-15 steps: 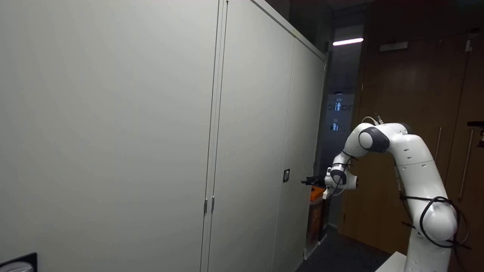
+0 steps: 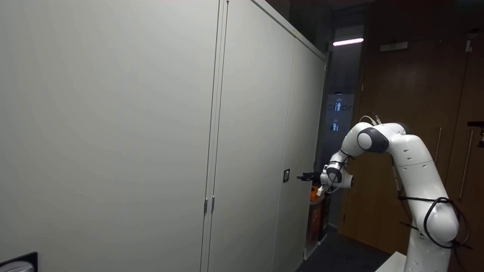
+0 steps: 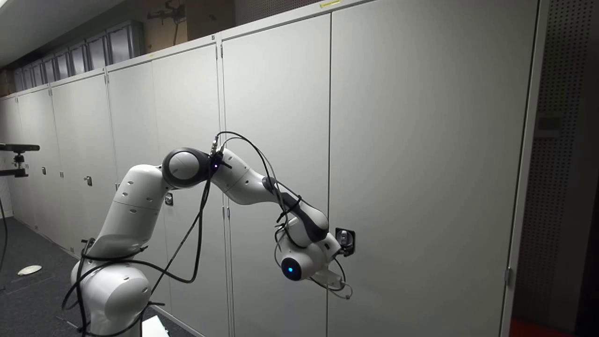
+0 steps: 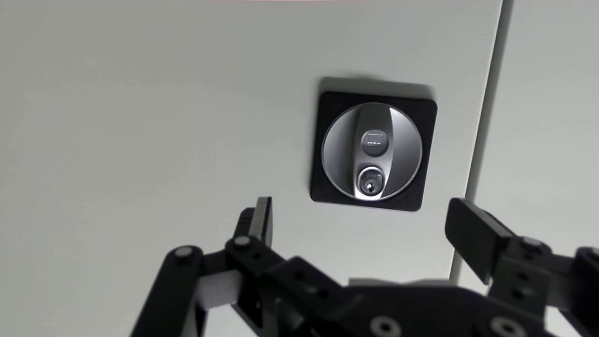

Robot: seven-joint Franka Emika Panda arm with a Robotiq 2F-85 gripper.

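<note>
On a pale grey cabinet door (image 3: pixel 427 140) sits a round silver knob (image 4: pixel 346 149) with a keyhole, set in a square black plate (image 4: pixel 422 194). The knob's central ridge runs nearly upright in the wrist view. My gripper is open, its black fingers (image 4: pixel 477 236) spread wider than the plate, with nothing between them. The knob lies above the gap between the fingertips in that view. From the side, the gripper (image 2: pixel 298 177) points at the knob plate (image 2: pixel 286 175), a small gap apart. In exterior view 2 my wrist hides the gripper.
A narrow seam (image 4: pixel 489 101) between the doors runs beside the plate. Orange-topped bins (image 2: pixel 314 193) stand beyond the cabinet, behind the gripper in exterior view 1. Cables (image 3: pixel 196 247) hang loosely along my arm. The door face round the knob is flat and clear.
My gripper has moved closer to the cabinet door and slightly upward, with the wrist following. The knob and doors look unchanged.
</note>
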